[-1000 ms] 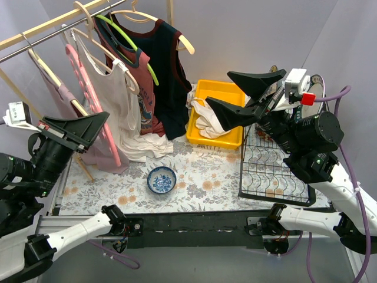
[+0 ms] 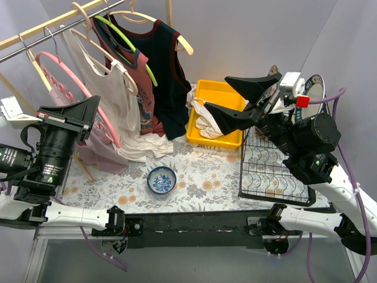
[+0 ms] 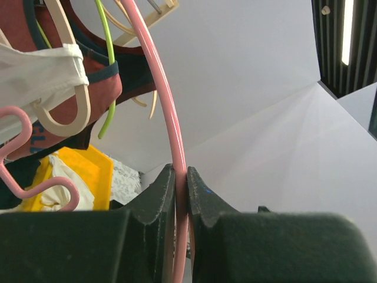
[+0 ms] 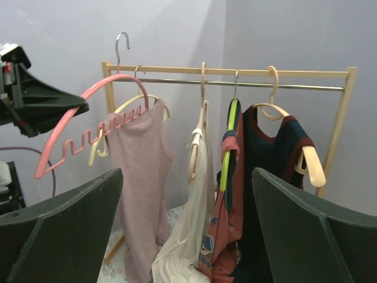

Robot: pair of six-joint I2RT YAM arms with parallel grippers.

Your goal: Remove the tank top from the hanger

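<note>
A pink hanger (image 2: 76, 78) with a wavy lower bar is pinched near one arm by my left gripper (image 2: 93, 105), shut on it. In the left wrist view the pink rod (image 3: 171, 118) runs between the fingers. Its metal hook (image 4: 121, 41) rises above the rail; whether it touches the rail I cannot tell. Behind it, a pink tank top (image 4: 138, 153) hangs on a cream hanger (image 4: 158, 98). A white tank top (image 2: 112, 94) drapes from a beige hanger, its lower part on the table. My right gripper (image 2: 217, 92) stands open and empty, away from the clothes.
A red printed top (image 2: 141, 85) on a green hanger and a dark top (image 2: 165, 65) fill the rail's far side. A yellow tray (image 2: 221, 141) holding white cloth, a blue-patterned bowl (image 2: 161, 180) and a wire rack (image 2: 274, 197) occupy the table. Its front middle is clear.
The pink hanger has swung and moved left toward the rail's near end, with my left gripper keeping hold of it. My left arm shifted slightly left and up; the right barely moved.
</note>
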